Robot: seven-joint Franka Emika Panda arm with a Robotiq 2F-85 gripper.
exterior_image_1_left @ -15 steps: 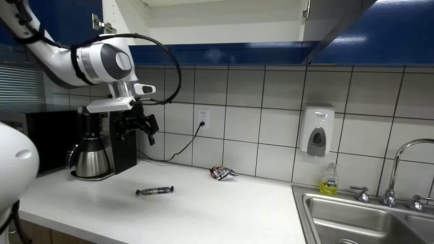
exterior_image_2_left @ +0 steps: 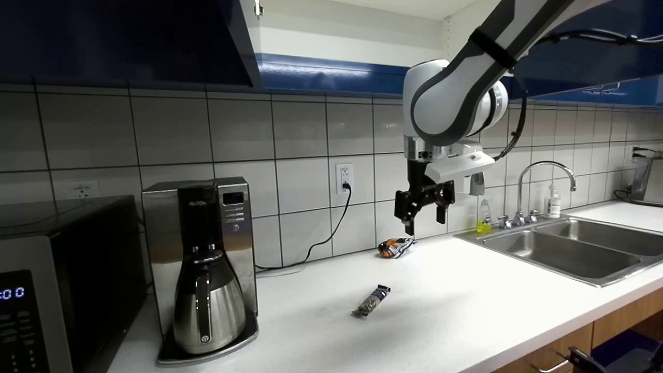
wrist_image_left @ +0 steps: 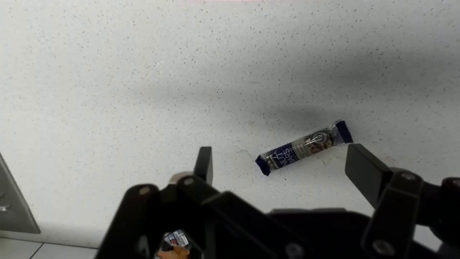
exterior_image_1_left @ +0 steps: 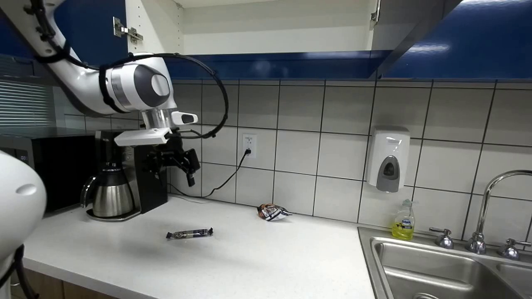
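Observation:
A wrapped nut bar (wrist_image_left: 304,148) with dark blue ends lies flat on the white counter (wrist_image_left: 129,108). In exterior view 1 the same bar (exterior_image_1_left: 189,234) rests in front of the coffee maker, and in exterior view 2 the bar (exterior_image_2_left: 371,301) is left of the counter's middle. My black gripper (exterior_image_2_left: 424,225) hangs well above the counter, fingers downward. It is open, with a wide gap between its fingers in the wrist view and nothing in between. Seen from the wrist, the bar appears between and slightly beyond the fingertips, apart from them.
An orange and black crumpled packet (exterior_image_1_left: 272,212) lies by the tiled wall. A coffee maker (exterior_image_2_left: 205,267) and a microwave (exterior_image_2_left: 62,280) stand at the left. The sink (exterior_image_1_left: 434,269) is at the right, with a soap bottle (exterior_image_1_left: 404,221) behind it. Open counter surrounds the bar.
In exterior view 1 the arm and gripper have come lower and slightly to the right. The bar and the packet lie where they were.

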